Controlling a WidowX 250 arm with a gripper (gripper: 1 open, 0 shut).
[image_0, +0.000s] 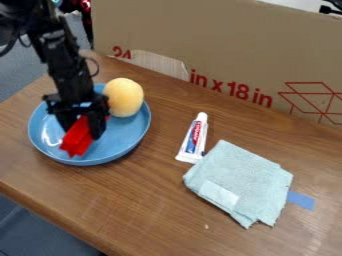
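Note:
My black gripper (83, 118) is low over a blue plate (123, 136) at the left of the table, shut on a red object (76, 139) that leans on the plate. The red thing is partly hidden by the fingers. A yellow rounded object (124, 96) sits on the plate just right of the gripper.
A toothpaste tube (194, 138) lies right of the plate, with a folded light blue cloth (239, 182) in front of it. A large cardboard box (221, 45) stands along the back. The table's front and right are mostly clear.

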